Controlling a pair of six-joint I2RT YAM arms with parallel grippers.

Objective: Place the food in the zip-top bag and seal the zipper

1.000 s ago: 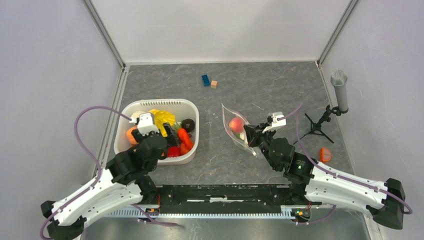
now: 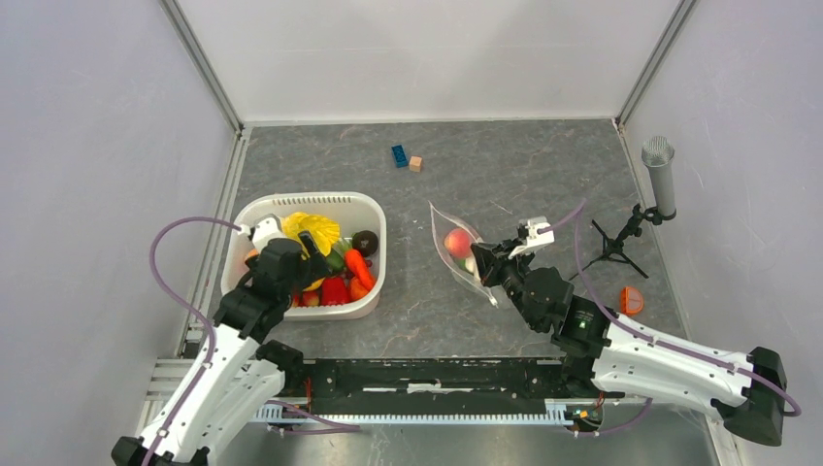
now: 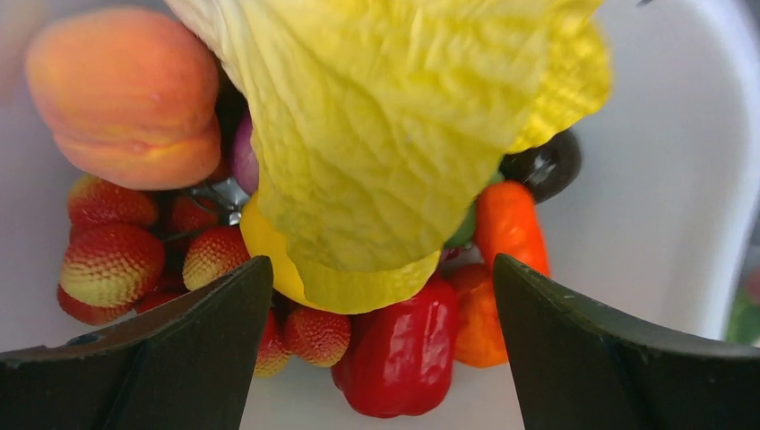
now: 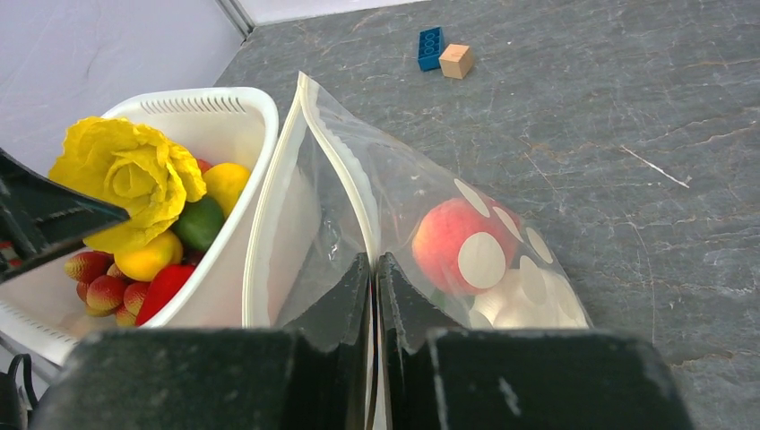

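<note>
My left gripper hangs open over the white bin of food, with nothing held. Below it are yellow cabbage, a peach, strawberries, a red pepper and a lemon. My right gripper is shut on the rim of the clear zip bag. The bag stands partly open on the table, with a peach and other pale food inside, partly hidden by printed dots.
A blue brick and wooden cube lie at the back. A microphone on a tripod and an orange piece are at the right. The back of the table is mostly clear.
The left arm has shifted and turned over the bin, its wrist now a little further left. The right arm and bag are unchanged.
</note>
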